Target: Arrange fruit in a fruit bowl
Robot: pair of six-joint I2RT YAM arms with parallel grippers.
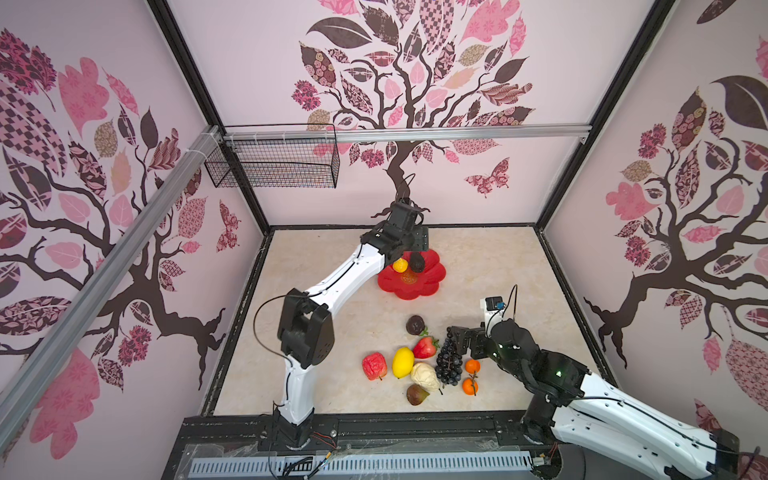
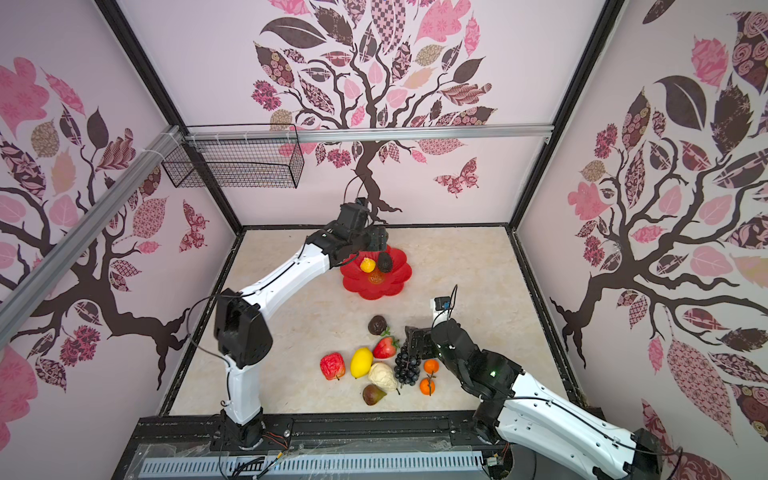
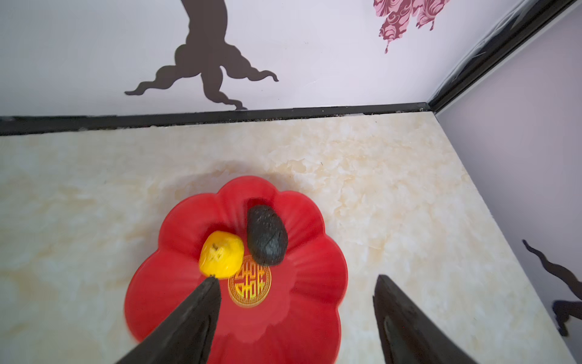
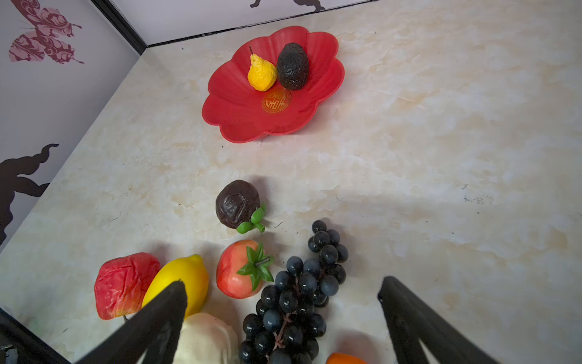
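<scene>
The red flower-shaped bowl (image 3: pixel 309 303) holds a yellow pear (image 3: pixel 222 254) and a dark avocado (image 3: pixel 266 235), side by side. My left gripper hangs over the bowl, open, with nothing between its fingers. Out on the table lie a dark brown mangosteen (image 4: pixel 237 204), a tomato (image 4: pixel 237 270), a lemon (image 4: pixel 182 279), a red apple-like fruit (image 4: pixel 125 285) and a bunch of black grapes (image 4: pixel 294 303). Over the grapes stands my right gripper, also open and empty. A cream fruit (image 1: pixel 424 374), a brownish fig-like fruit (image 1: pixel 417 394) and two oranges (image 1: pixel 473 365) sit nearer the front edge.
A black wire basket (image 1: pixel 280 162) hangs from the rail at the back left, above table height. Bare tabletop (image 4: pixel 448 151) stretches to the right of the bowl and fruit. Patterned walls close in the back and both sides.
</scene>
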